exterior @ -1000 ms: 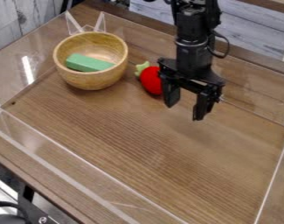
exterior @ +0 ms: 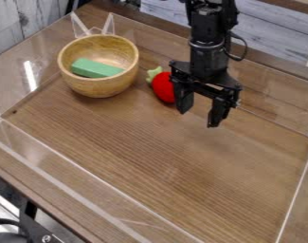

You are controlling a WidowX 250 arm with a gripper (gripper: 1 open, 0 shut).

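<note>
My black gripper (exterior: pixel 201 100) hangs over the upper middle of the wooden table with its two fingers spread open, nothing seen between them. Just left of it, partly behind the near finger, lies a red round object (exterior: pixel 167 87) with a small green top, perhaps a strawberry or tomato toy. At the upper left a wooden bowl (exterior: pixel 118 78) holds a light green block (exterior: pixel 96 68).
The table (exterior: pixel 143 171) is bare across the front and the right. Its left edge runs along the left side of the view, with a dark cable in the lower left corner. A pale surface lies beyond the back edge.
</note>
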